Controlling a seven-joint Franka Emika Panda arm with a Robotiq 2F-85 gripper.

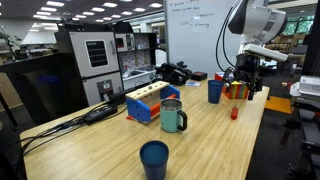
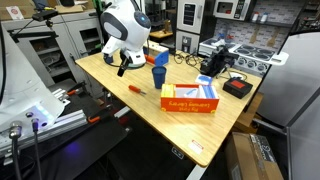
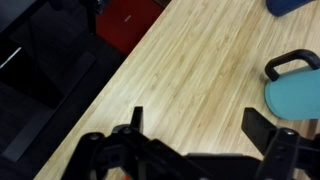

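Observation:
My gripper (image 1: 248, 90) hangs low over the right end of the wooden table, in front of the colourful box (image 1: 235, 93) from exterior view 1. Its black fingers (image 3: 262, 128) stand well apart in the wrist view, and nothing shows between them. A small red item (image 2: 136, 89) lies on the tabletop, apart from the gripper. The teal mug (image 3: 294, 94) appears at the right of the wrist view, its handle toward the middle. One dark blue cup (image 1: 215, 91) stands by the box, and a second blue cup (image 1: 154, 159) is at the table's near end.
A blue and wooden rack (image 1: 151, 101) stands behind the teal mug. Black cables and a power strip (image 1: 102, 112) lie along the back edge. A toaster oven (image 2: 235, 87) is beyond the box. Bare tabletop (image 1: 205, 140) spreads across the middle.

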